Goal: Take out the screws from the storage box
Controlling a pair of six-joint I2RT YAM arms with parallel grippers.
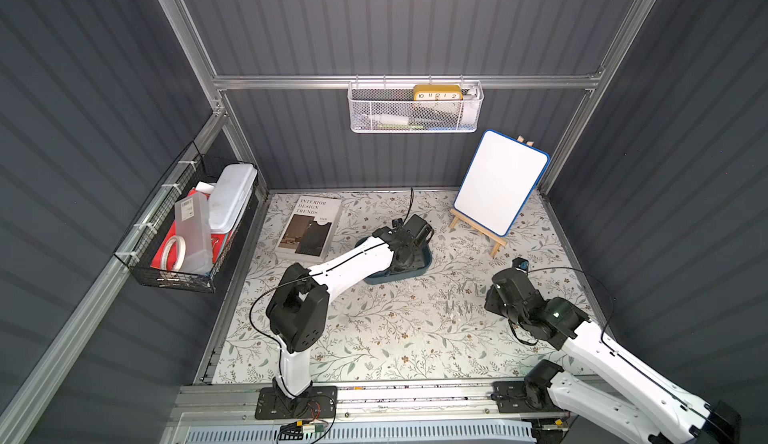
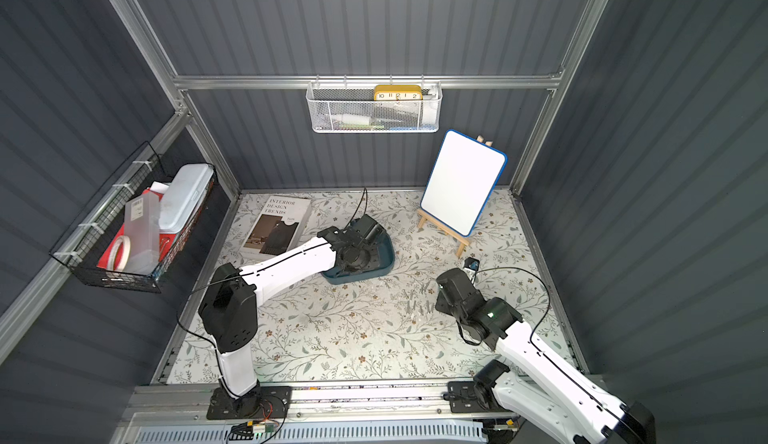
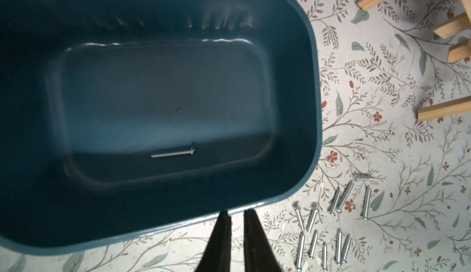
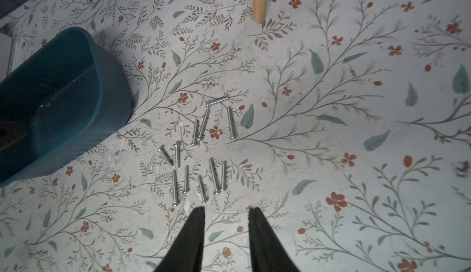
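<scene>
A single screw [image 3: 172, 152] lies on the floor of the dark teal storage box [image 3: 309, 124]. Several loose screws [image 4: 214, 176] are scattered on the patterned table to the right of the box. My left gripper is over the box near its front wall, fingers slightly parted, with nothing seen between them. My right gripper hovers over the table just in front of the scattered screws, open and empty.
A book [image 1: 308, 224] lies at the back left. A whiteboard [image 1: 500, 179] on a wooden easel stands at the back right. The table's front middle is clear apart from the screws. Wire baskets hang on the left and back walls.
</scene>
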